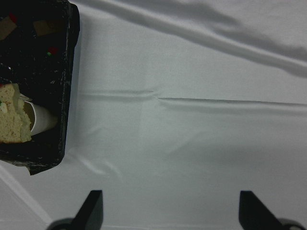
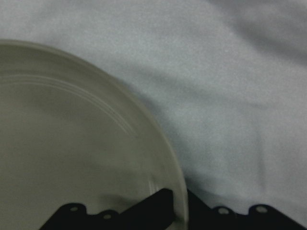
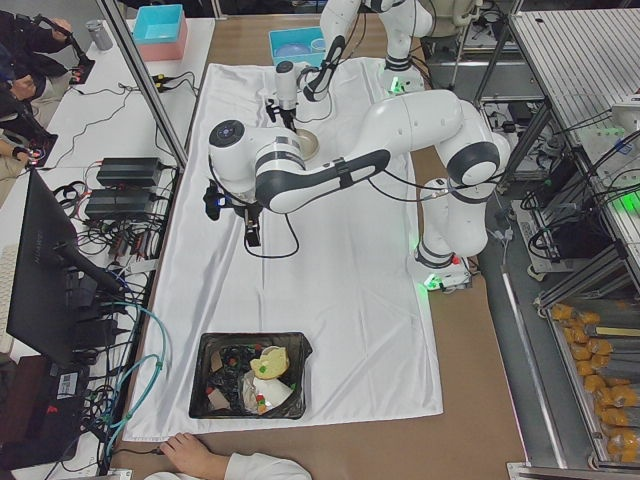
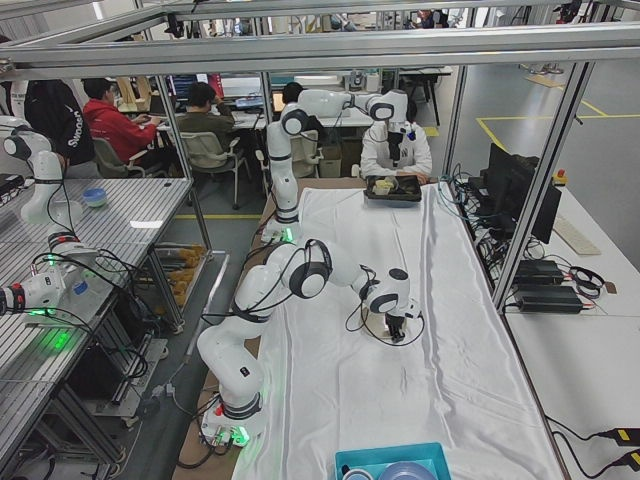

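Observation:
A pale plate (image 2: pixel 72 134) lies on the white cloth (image 3: pixel 300 280). In the right wrist view my right gripper is shut on the plate's rim, one finger either side. In the camera right view it is low over the cloth (image 4: pixel 396 326). My left gripper stands open and empty, raised above the cloth near a black tray (image 1: pixel 48 153) holding a piece of sponge cake (image 1: pixel 14 115), a white cup (image 1: pixel 44 120) and scraps.
A blue bin (image 4: pixel 390 455) with dishes stands at the far end from the tray. A person sits behind the tray. Monitors (image 4: pixel 530 215) and cables line one side. The middle of the cloth is largely clear.

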